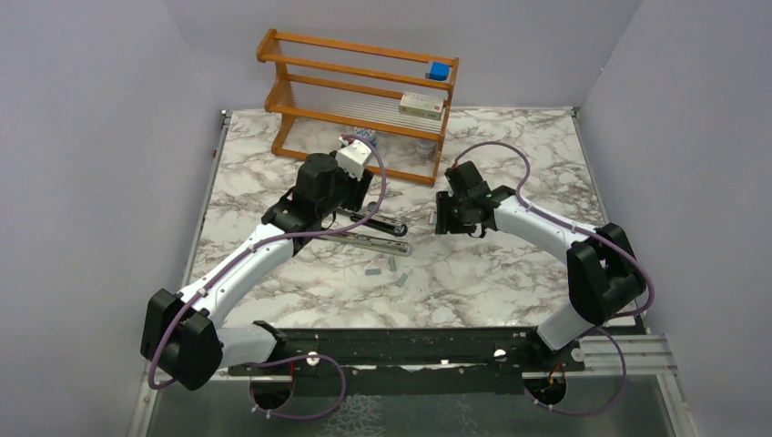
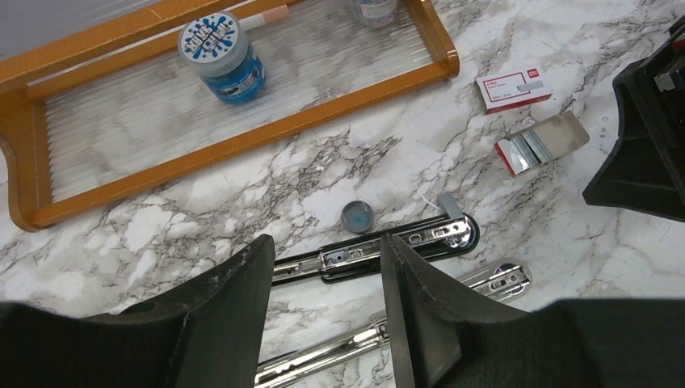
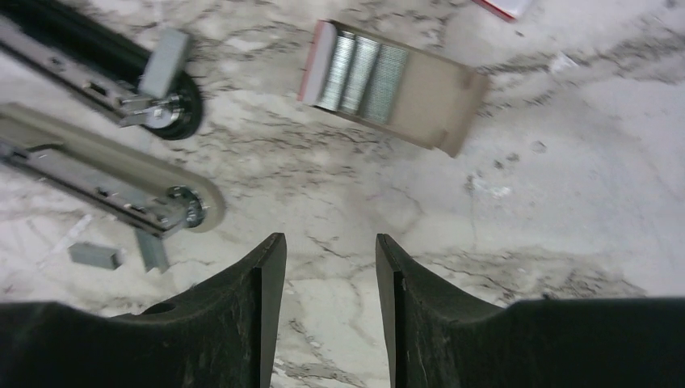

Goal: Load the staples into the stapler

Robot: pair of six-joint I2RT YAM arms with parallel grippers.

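Note:
Two long opened staplers lie side by side, a black one (image 2: 436,234) with its metal channel showing and a beige one (image 2: 505,279). My left gripper is open above them, nothing held between its fingers. The open staple box (image 3: 432,97) has several silver staple strips (image 3: 355,77) at one end. My right gripper is open and empty, over bare marble near the box. Two loose grey strips show by the beige stapler's end in the right wrist view: one (image 3: 94,255) lies flat, another (image 3: 151,250) sits close against the stapler.
A red-and-white box (image 2: 514,89) lies behind the staple box. A small round cap (image 2: 357,217) sits behind the black stapler. The wooden shelf (image 1: 364,116) stands at the back, with a blue-labelled jar (image 2: 234,73). Front and right marble is clear.

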